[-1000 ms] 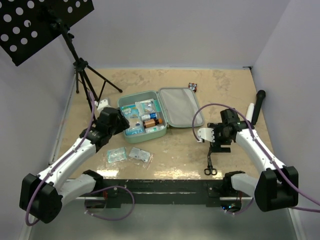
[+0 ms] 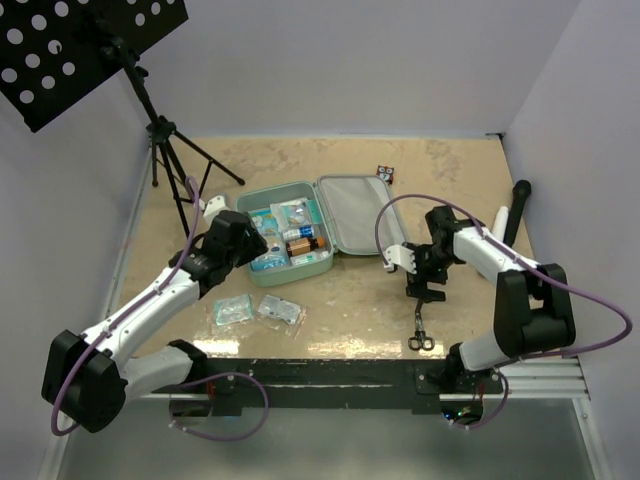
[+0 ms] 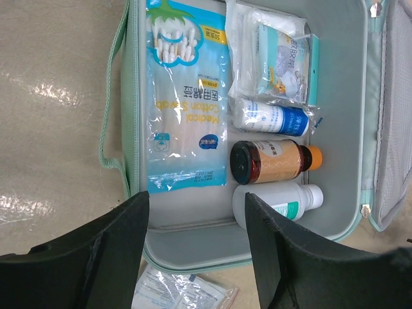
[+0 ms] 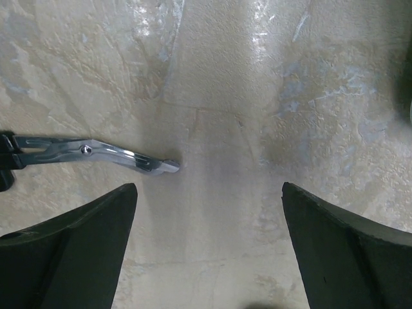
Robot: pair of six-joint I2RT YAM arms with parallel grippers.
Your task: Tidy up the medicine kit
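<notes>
The mint medicine case lies open, holding a cotton swab pack, bagged items, a blue-white tube, a brown bottle and a white bottle. My left gripper hangs open over its near left end. Two clear packets lie in front of the case. Metal scissors lie on the right of the table, below my right gripper, which is open with nothing between its fingers.
A black tripod stand rises behind the left arm. A black cylindrical object, a white roll and a small box lie at the back right. The table is clear between packets and scissors.
My right arm has shifted and swung, its rear part moving up and left in the top view, its gripper slightly leftward. My left arm has moved slightly toward the case.
</notes>
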